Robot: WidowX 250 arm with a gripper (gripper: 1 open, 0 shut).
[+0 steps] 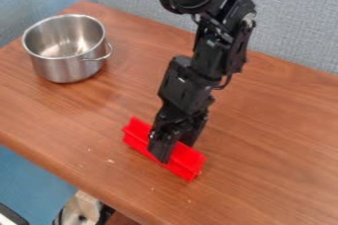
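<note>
A long red block (185, 165) lies on the wooden table, angled from upper left to lower right. My black gripper (164, 144) reaches down over its middle and is shut on it, with the fingertips partly hidden against the red shape.
A steel pot (63, 61) with side handles stands at the back left of the table. The right side of the table is clear. The table's front left edge runs near the red block, and a grey wall rises behind.
</note>
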